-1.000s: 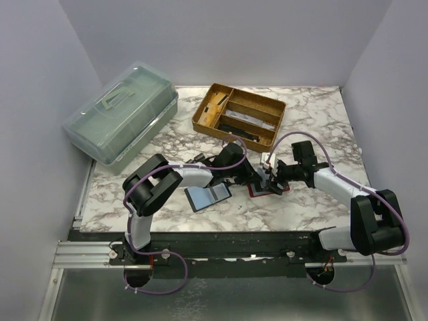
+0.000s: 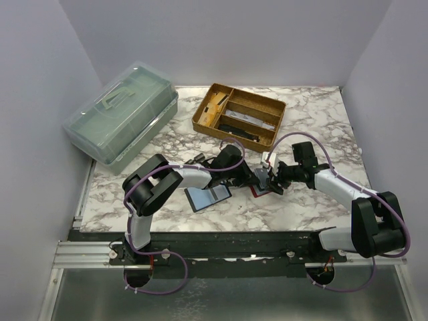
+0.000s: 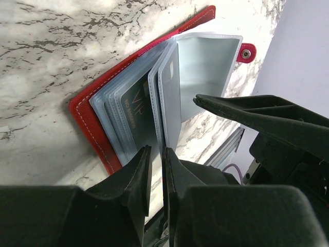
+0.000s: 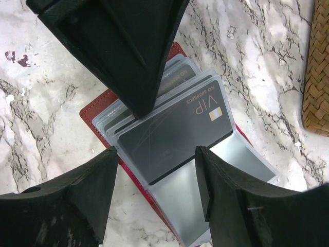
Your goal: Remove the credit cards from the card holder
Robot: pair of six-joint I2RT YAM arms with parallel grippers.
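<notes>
The red card holder [image 2: 259, 191] lies open at the table's middle right, between both grippers. Its clear sleeves hold dark VIP cards [image 4: 175, 133], with an empty white sleeve [image 3: 204, 62] beside them. My left gripper [image 2: 251, 179] has its narrowly parted fingertips [image 3: 138, 170] at the edge of the sleeves in the left wrist view. My right gripper [image 2: 274, 182] is over the holder, its fingers [image 4: 82, 195] apart at the sleeve edge in the right wrist view. Whether either grips a sleeve is unclear.
A woven divided basket [image 2: 271, 107] sits behind the holder. A lidded plastic box [image 2: 120, 114] stands at the back left, and blue-grey flat items [image 2: 200, 199] lie left of the holder. Marble table is clear at the right.
Both grippers have shifted only slightly around the holder; the right arm sits a little lower in the top view.
</notes>
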